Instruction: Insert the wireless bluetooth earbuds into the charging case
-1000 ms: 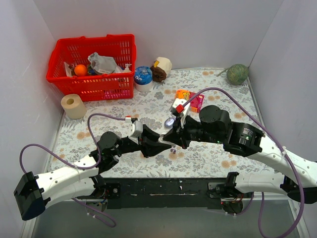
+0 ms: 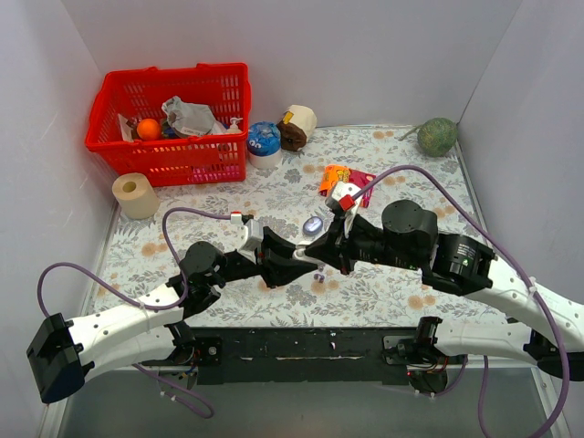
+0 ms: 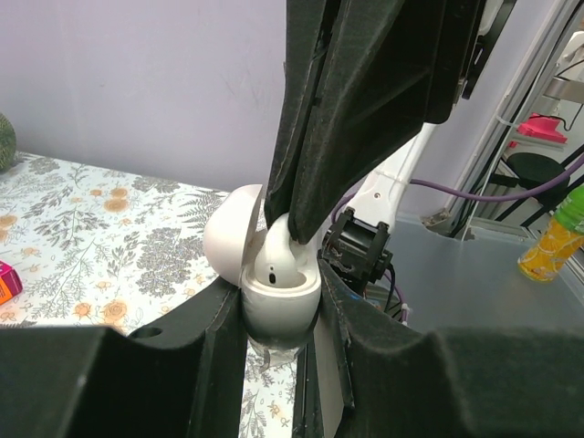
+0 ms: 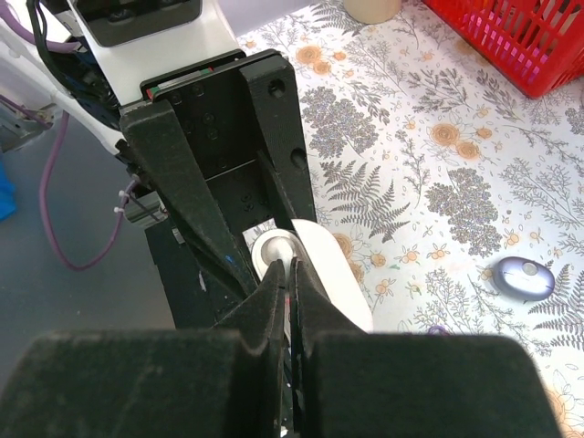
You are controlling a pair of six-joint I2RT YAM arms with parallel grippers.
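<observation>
The white charging case (image 3: 278, 306) is clamped between the fingers of my left gripper, its rounded lid (image 3: 233, 233) standing open. A white earbud (image 3: 282, 255) sits upright at the case mouth; how deep it is seated cannot be told. Above it, the tips of my right gripper are closed together and touch the top of the earbud. Whether they pinch it or only press on it is unclear. In the top view both grippers meet over the table's middle, covering most of the case.
A grey oval object (image 2: 312, 225) lies just behind the grippers, with orange and red packets (image 2: 336, 177) farther back. At the back left stand a red basket (image 2: 169, 164) and a tape roll (image 2: 135, 195). The table front is clear.
My right arm has shifted slightly to the right and its wrist has tilted, its tips staying by the case. The left arm and the case look unmoved.
</observation>
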